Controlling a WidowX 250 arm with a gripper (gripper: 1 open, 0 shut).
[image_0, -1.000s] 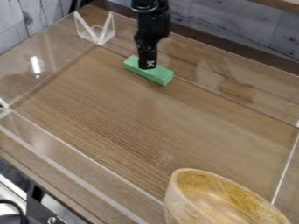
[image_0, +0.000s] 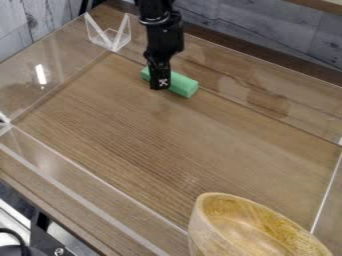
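Note:
A black robot gripper (image_0: 159, 78) reaches down from the top of the view onto a green block (image_0: 179, 87) lying on the wooden table (image_0: 134, 150). Its fingertips are at the block's left part, partly covering it. Whether the fingers are closed on the block is too small to tell.
A large yellowish container (image_0: 254, 228) sits at the bottom right. A clear plastic V-shaped piece (image_0: 110, 32) stands at the top left near the back edge. Black cables lie off the table at the bottom left. The middle of the table is clear.
The gripper has moved left and towards the front, over the green block's left part. The block looks almost unmoved.

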